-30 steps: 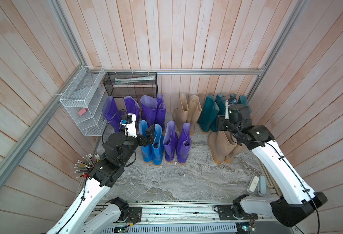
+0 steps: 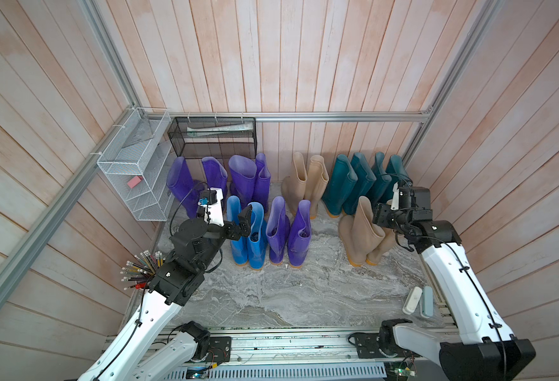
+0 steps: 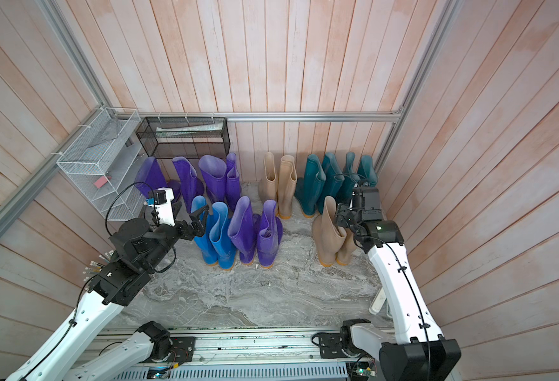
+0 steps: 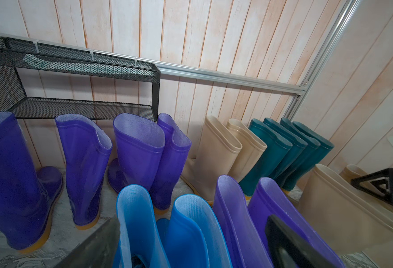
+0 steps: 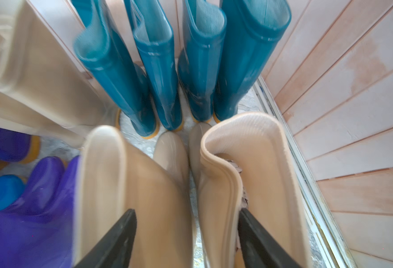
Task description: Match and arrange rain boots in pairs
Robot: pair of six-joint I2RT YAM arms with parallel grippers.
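My right gripper is at the tops of the front beige pair, fingers apart. One finger overlaps the left beige boot. The other finger is by the near wall of the right beige boot; contact cannot be told. My left gripper stands open above the blue boots, holding nothing. Beside these are two front purple boots. Along the back stand several purple boots, a beige pair and several teal boots, all upright.
A black mesh shelf hangs at the back left, with white wire baskets on the left wall. Two small pale objects lie at the front right. The grey floor in front is otherwise clear.
My right gripper has moved right and down from over the teal boots to the front beige pair. The left arm and all boots look unmoved.
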